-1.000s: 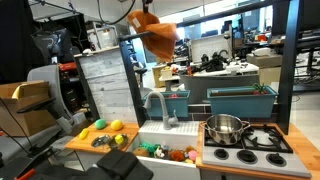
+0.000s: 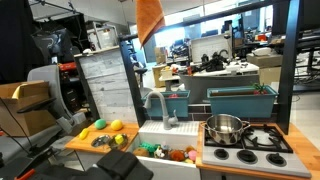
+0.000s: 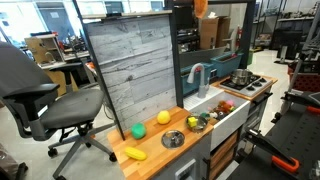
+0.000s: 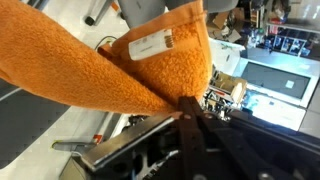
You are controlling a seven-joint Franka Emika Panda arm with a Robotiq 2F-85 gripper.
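An orange cloth [image 4: 165, 60] with a white label fills much of the wrist view. Its lower edge gathers at the dark fingertips of my gripper, which is shut on it. In exterior view 1 the cloth [image 2: 149, 20] hangs high at the top edge, above and left of the sink faucet, clear of the counter; the gripper is out of that frame. Part of the cloth [image 3: 201, 8] also shows at the top of exterior view 2.
A steel pot [image 2: 225, 127] stands beside the black stove burners [image 2: 250, 145]. Toy food and dishes lie in the sink and on the left counter, including a yellow corn cob [image 3: 135, 153]. A dark overhead bar [image 2: 210, 14] crosses near the cloth. An office chair [image 3: 65, 105] is at the side.
The cloth has risen and shifted slightly left. It was bunched wider, with the gripper visible above it, and now hangs narrower with the gripper out of exterior view 1.
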